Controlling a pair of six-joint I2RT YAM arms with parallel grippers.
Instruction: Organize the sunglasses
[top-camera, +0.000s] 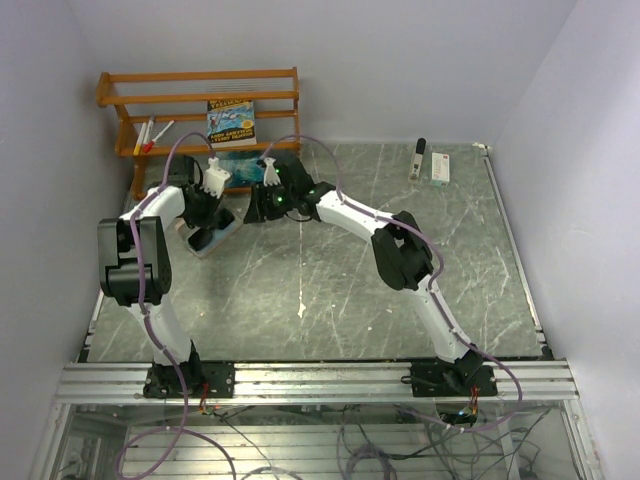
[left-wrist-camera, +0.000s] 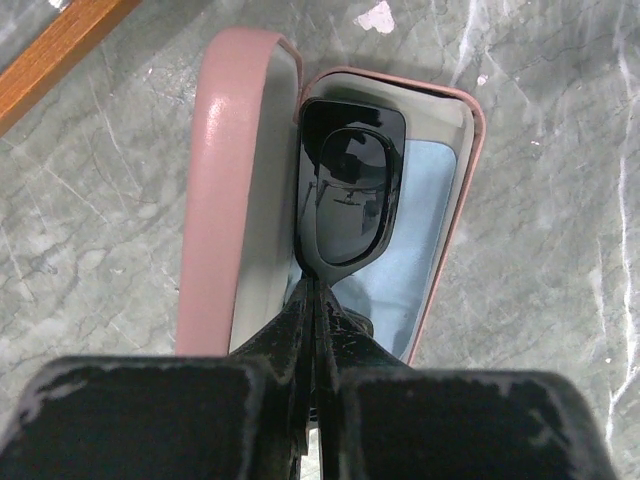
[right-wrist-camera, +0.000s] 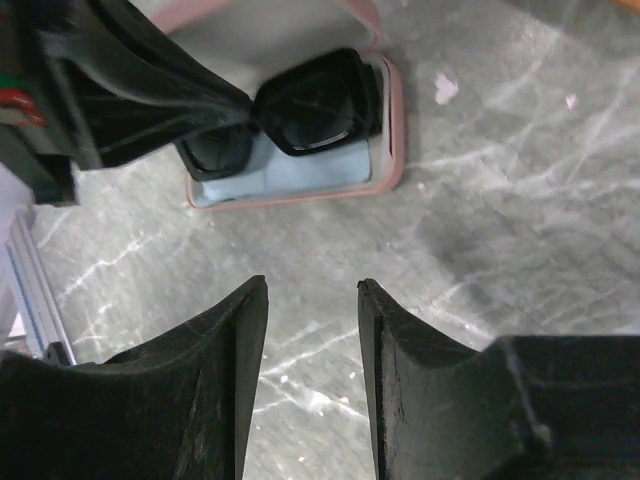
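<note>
Black sunglasses lie folded inside an open case with a pink rim and a pale blue lining. The case's pink lid stands raised along one side. My left gripper reaches down into the case, its fingers closed on the bridge between the two lenses; part of the near lens is hidden beneath it. From the right wrist view, both lenses show within the case. My right gripper is part open above bare table beside the case, with nothing between its fingers.
Behind the case stands a wooden rack holding books and several markers. A black-and-white marker-like object and a small white box lie far right. The table's middle and front are clear.
</note>
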